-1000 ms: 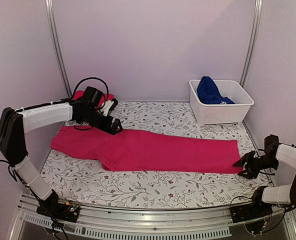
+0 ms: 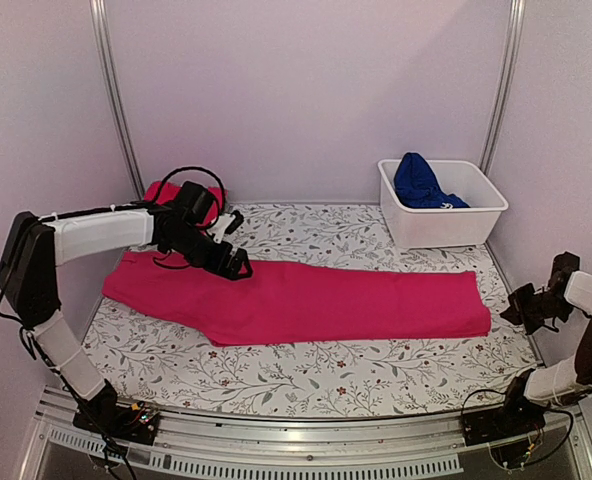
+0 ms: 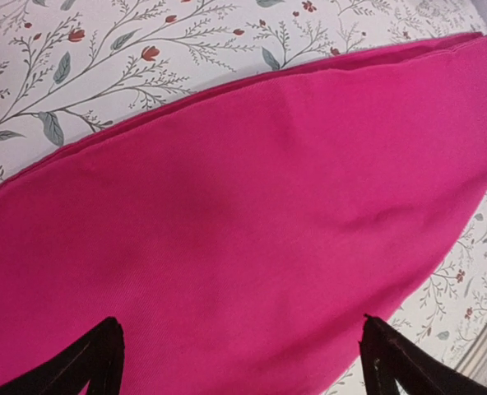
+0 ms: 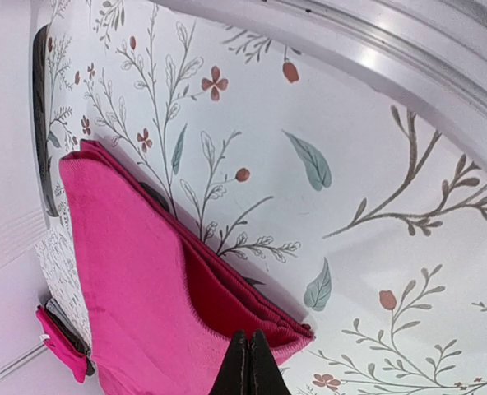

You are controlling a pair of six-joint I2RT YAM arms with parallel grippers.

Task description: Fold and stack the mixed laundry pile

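Observation:
A long pink cloth (image 2: pixel 336 300) lies folded lengthwise across the floral work surface, its right end layered, as the right wrist view (image 4: pixel 128 247) shows. My left gripper (image 2: pixel 238 262) hangs open over its left part; in the left wrist view the pink fabric (image 3: pixel 227 222) lies beneath the spread fingers. My right gripper is shut, above the cloth's right end, just off its edge in the top view, with nothing visible between its fingers. Another pink item (image 2: pixel 163 192) lies at the back left, partly hidden by the left arm.
A white bin (image 2: pixel 446 228) with blue laundry (image 2: pixel 421 185) stands at the back right. Bare surface (image 2: pixel 316 380) runs along the front and the back middle. Walls and metal rails border the area.
My right gripper has moved up and to the right, off the cloth's end. My left gripper has shifted slightly right and down in the top view. The cloth's right end has shifted slightly.

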